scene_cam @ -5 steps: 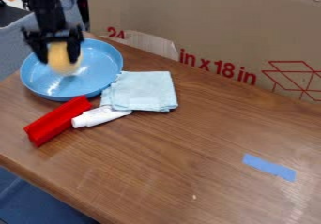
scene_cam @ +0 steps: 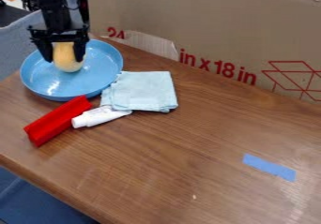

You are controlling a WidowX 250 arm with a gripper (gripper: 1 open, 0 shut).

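Note:
A black gripper (scene_cam: 62, 44) is low over the blue plate (scene_cam: 99, 77) at the upper left, open around a pale yellow, rounded object (scene_cam: 68, 61) that sits on the plate. The object's top is partly hidden by the gripper; whether the fingers touch it is unclear.
A folded light-blue cloth (scene_cam: 141, 91), a white tube (scene_cam: 100, 116) and a red block-like item (scene_cam: 56, 122) lie in front of the plate. A cardboard box (scene_cam: 213, 31) stands behind. The right of the wooden table (scene_cam: 201, 162) is clear apart from blue tape (scene_cam: 268, 168).
The gripper has shifted slightly at the plate, around the yellow object, and is sharper than in the blurred earliest view. The other items look unchanged.

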